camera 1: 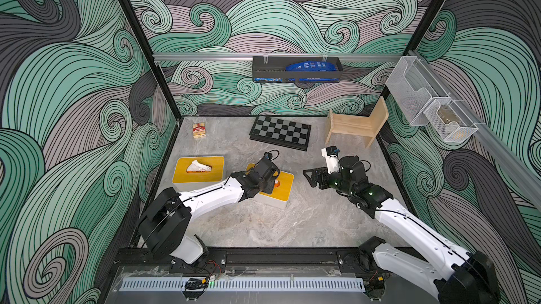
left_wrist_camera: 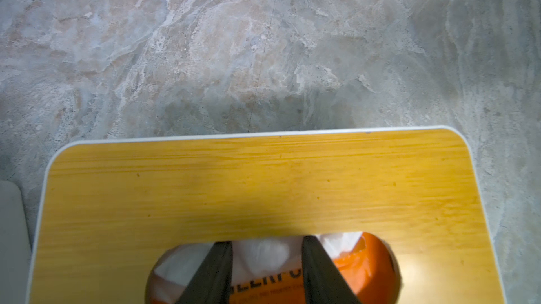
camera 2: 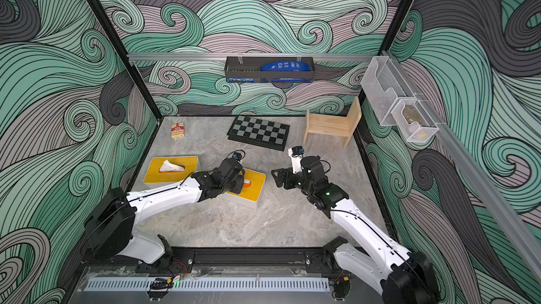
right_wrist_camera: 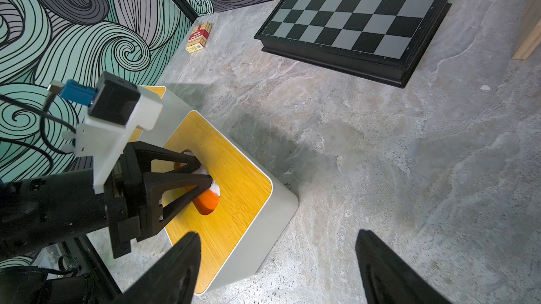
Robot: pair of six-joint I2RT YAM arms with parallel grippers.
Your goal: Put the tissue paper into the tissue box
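Observation:
In the middle stands a tissue box (camera 1: 283, 191) with a yellow top and pale sides. An orange tissue pack (left_wrist_camera: 369, 264) with white tissue sits inside its oval opening. My left gripper is over that opening, fingertips at or in it, fingers part open; whether they touch the pack is unclear. A second yellow-topped box (camera 1: 183, 174), with white tissue (camera 1: 197, 165) showing, stands to the left. My right gripper stands open to the right of the middle box, with nothing between its fingers.
A chessboard (camera 1: 280, 132) lies behind the middle box, a small carton (camera 1: 199, 130) at back left, a wooden stand (camera 1: 352, 123) at back right. Table is clear between chessboard and boxes and around the front.

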